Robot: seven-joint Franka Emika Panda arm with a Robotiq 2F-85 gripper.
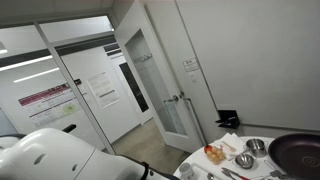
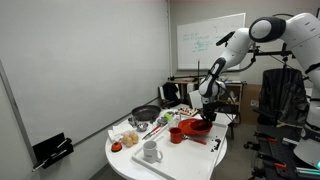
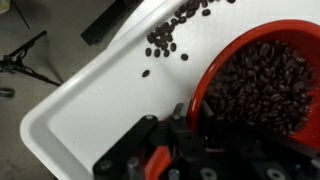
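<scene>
A red bowl [image 3: 222, 62] filled with dark coffee beans [image 3: 262, 88] takes up the right side of the wrist view. My gripper comes in from the bottom, shut on the bowl's near rim. In exterior view 2 the red bowl [image 2: 188, 126] shows at the table's far right side, with the arm [image 2: 213, 82] reaching down to it. Loose beans [image 3: 165, 38] lie scattered outside the bowl on a white surface. Part of another red object [image 3: 158, 162] is visible below the fingers, mostly hidden by the gripper.
A white tray [image 3: 52, 122] lies under the bowl. Exterior view 2 shows a white mug [image 2: 152, 153], a red cup [image 2: 175, 134], a tomato [image 2: 116, 147] and a dark pan [image 2: 145, 112] on the round table. Metal bowls [image 1: 256, 146] stand beside the pan in exterior view 1.
</scene>
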